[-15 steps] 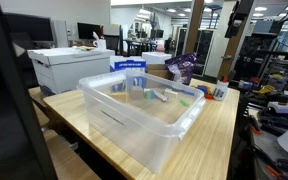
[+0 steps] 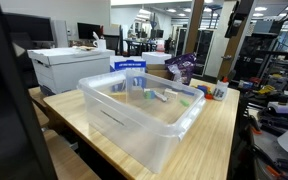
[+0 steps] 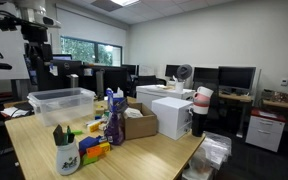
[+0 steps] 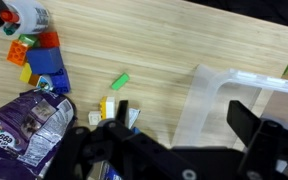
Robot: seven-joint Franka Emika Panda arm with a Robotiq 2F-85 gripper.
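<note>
My gripper hangs high over the wooden table, its two dark fingers wide apart and nothing visible between them. In the wrist view, a clear plastic bin (image 4: 206, 95) lies below and to the right, partly hidden by a finger. Left of it on the table are a small green piece (image 4: 120, 81), a yellow-and-white piece (image 4: 107, 106), a purple bag (image 4: 27, 133) and a cluster of blue, red and yellow blocks (image 4: 46, 60). A white cup (image 4: 29, 17) holding pens stands at the upper left. The bin (image 2: 144, 112) looks empty in exterior view 1.
An open cardboard box (image 3: 140, 124) and a large white box (image 3: 172, 117) stand beyond the small items. A pink-and-white cup stack (image 3: 201, 98) is near the table's edge. Bare tabletop (image 2: 216, 128) shows beside the bin.
</note>
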